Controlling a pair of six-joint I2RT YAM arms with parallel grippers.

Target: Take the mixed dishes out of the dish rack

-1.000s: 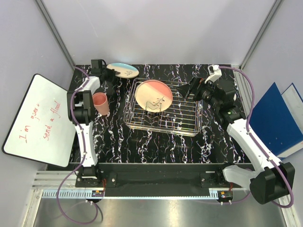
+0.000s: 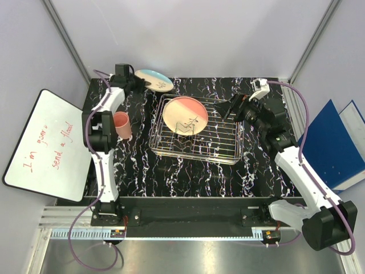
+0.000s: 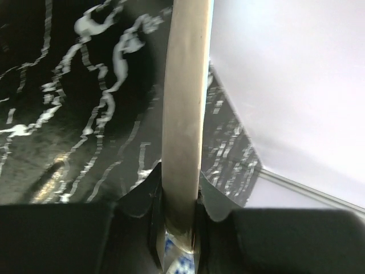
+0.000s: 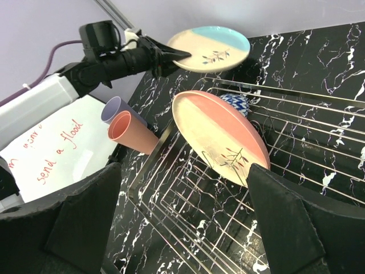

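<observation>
My left gripper (image 2: 141,85) is shut on the rim of a cream and light-blue plate (image 2: 155,79), held beyond the back-left corner of the dish rack (image 2: 197,155). The left wrist view shows this plate (image 3: 185,108) edge-on between the fingers. A cream and pink plate (image 2: 183,116) leans in the left half of the rack, its twig pattern (image 4: 235,158) facing front. Behind it, a blue-and-white patterned dish (image 4: 236,103) is partly hidden. Over the rack's right side, my right gripper (image 2: 224,111) is open, its fingers (image 4: 85,208) wide apart with nothing between.
Left of the rack, a pink cup (image 2: 122,125) and a purple cup (image 4: 116,110) stand close together. A whiteboard (image 2: 48,145) lies at the left and a blue folder (image 2: 331,148) at the right. Bare dark marbled counter (image 2: 188,180) shows in front of the rack.
My left gripper and the plate in it have moved slightly right and toward the back wall in the top view, with the plate's tilt changed. The right arm has barely shifted.
</observation>
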